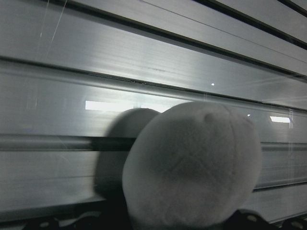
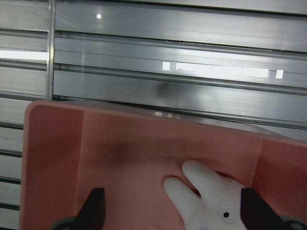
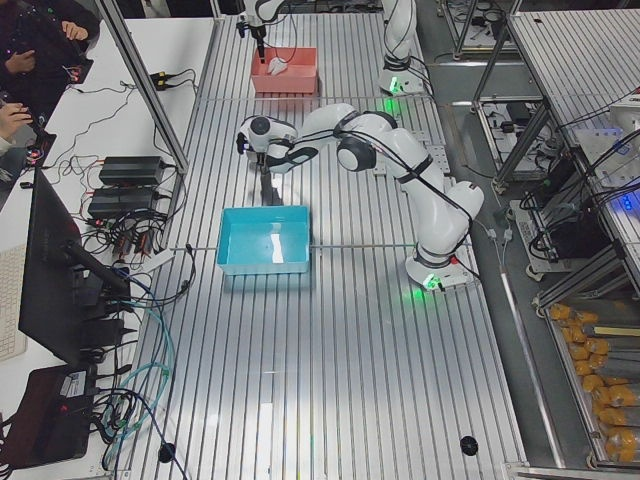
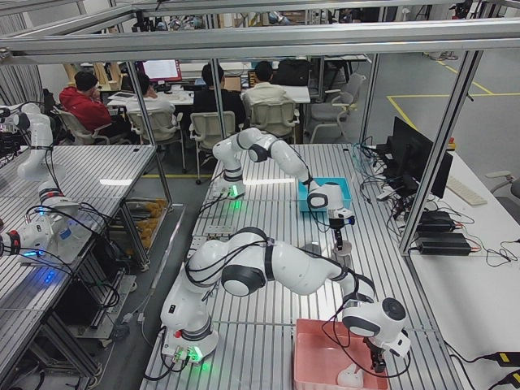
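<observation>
A grey-white soft round object (image 1: 192,163) fills the lower middle of the left wrist view, resting low over the slatted deck at my left gripper (image 4: 338,236); whether the fingers grip it is hidden. In the right wrist view a white soft toy with finger-like lobes (image 2: 211,201) lies in the pink bin (image 2: 124,163). My right gripper is over that bin, its dark fingertips wide apart on either side, with nothing held between them.
A cyan bin (image 3: 264,240) stands empty on the deck near the left arm. A monitor (image 3: 55,280), cables and black boxes line the side table. The near part of the deck is clear.
</observation>
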